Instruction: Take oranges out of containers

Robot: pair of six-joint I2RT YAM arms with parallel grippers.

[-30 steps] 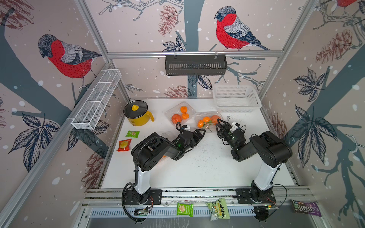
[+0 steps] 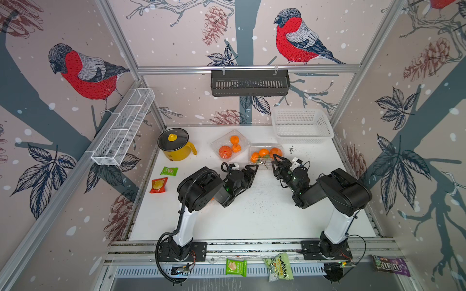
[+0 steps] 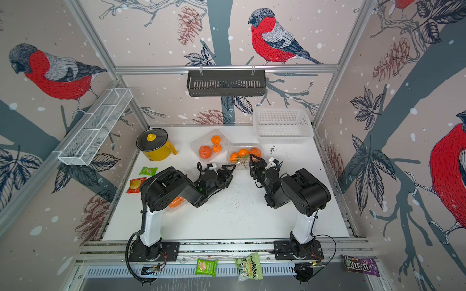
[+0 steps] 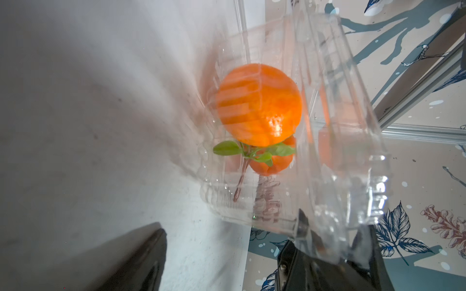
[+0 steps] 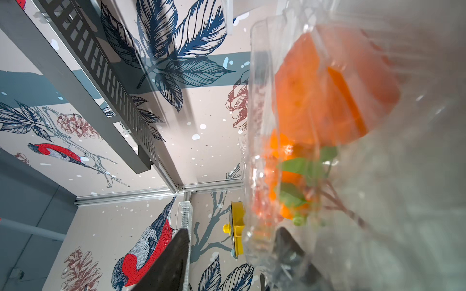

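Observation:
A clear clamshell (image 2: 264, 162) holding several oranges (image 2: 263, 152) and a green-leafed sprig (image 4: 257, 154) sits at the middle of the table. My left gripper (image 2: 251, 169) is open at the clamshell's near left end; its fingers in the left wrist view are apart, one against the plastic edge. My right gripper (image 2: 275, 160) is at the right end; the clear plastic covers much of its fingers in the right wrist view, so its grip is unclear. Behind and left, another clear container (image 2: 216, 144) holds more oranges.
A white basket (image 2: 301, 135) stands at the back right, a yellow pot (image 2: 175, 152) at the back left. Snack packets (image 2: 158, 185) lie on the left. Another container with orange items is partly under my left arm. The front middle is clear.
My right gripper has shifted slightly left with the clamshell's right end. My left gripper has moved slightly leftward over the last second, and its arm's elbow has swung right.

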